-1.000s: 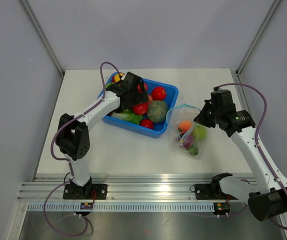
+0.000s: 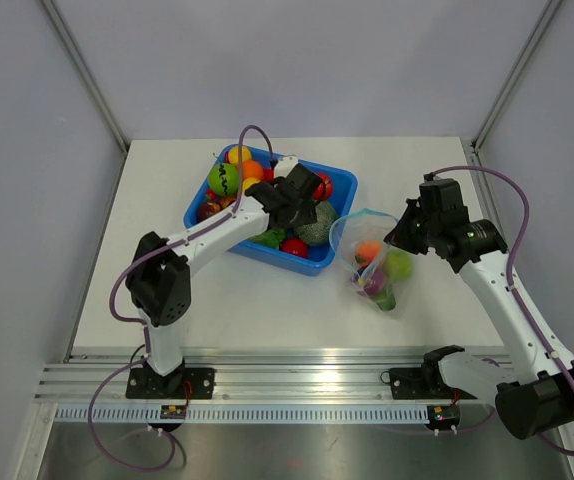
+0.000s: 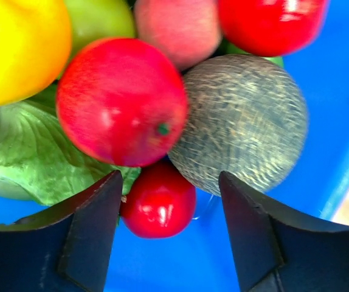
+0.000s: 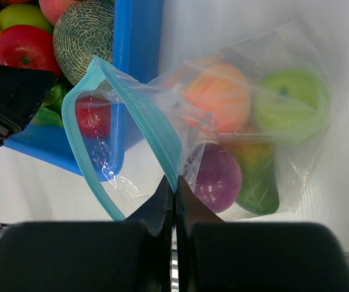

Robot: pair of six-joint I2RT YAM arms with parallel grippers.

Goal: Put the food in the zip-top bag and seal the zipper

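The clear zip top bag [image 4: 278, 52] lies right of the blue bin, its teal zipper rim [image 4: 156, 137] gaping toward the bin. Inside are an orange-pink fruit [image 4: 220, 97], a green apple [image 4: 293, 103], a purple onion [image 4: 217, 179] and a long green-yellow piece [image 4: 258, 182]. My right gripper is shut on the bag's rim. Over the bin's right part, my left gripper has its fingers apart with nothing gripped. A small red tomato [image 3: 162, 201] shows in the gap between them, beside a netted melon [image 3: 241, 121] and a larger red tomato [image 3: 123, 100].
The blue bin [image 2: 339, 190] holds more food, among it a watermelon [image 2: 223, 179], a leafy green vegetable [image 3: 34, 152] and a yellow fruit [image 3: 19, 48]. Its right wall stands close to the bag mouth. The white table [image 2: 257, 315] is bare in front.
My left gripper has moved rightward across the bin, from the larger red tomato to above the melon. The right arm and the bag have stayed nearly still.
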